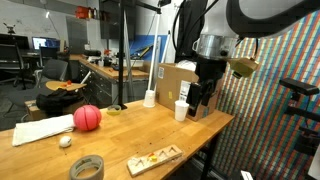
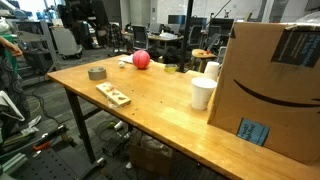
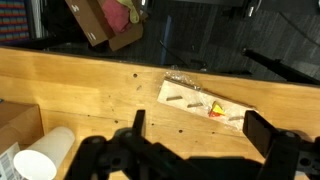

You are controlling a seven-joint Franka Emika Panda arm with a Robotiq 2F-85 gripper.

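Note:
My gripper is open, its two dark fingers wide apart with nothing between them. In the wrist view a pale wooden board [image 3: 175,95] with small pegs lies below, near the table edge, and a small red and yellow piece [image 3: 216,108] sits on it. The board [image 1: 154,160] also shows at the front of the table in the first exterior view, with the gripper [image 1: 200,106] well above the table to its right. In the second exterior view the board [image 2: 113,95] lies near the table's left edge.
A white cup [image 2: 202,94] stands beside a large cardboard box [image 2: 275,75]. A grey tape roll [image 1: 87,168], a red ball [image 1: 87,117], a white ball [image 1: 65,141] and a folded white cloth [image 1: 42,130] rest on the table. Its middle [image 2: 150,90] is clear.

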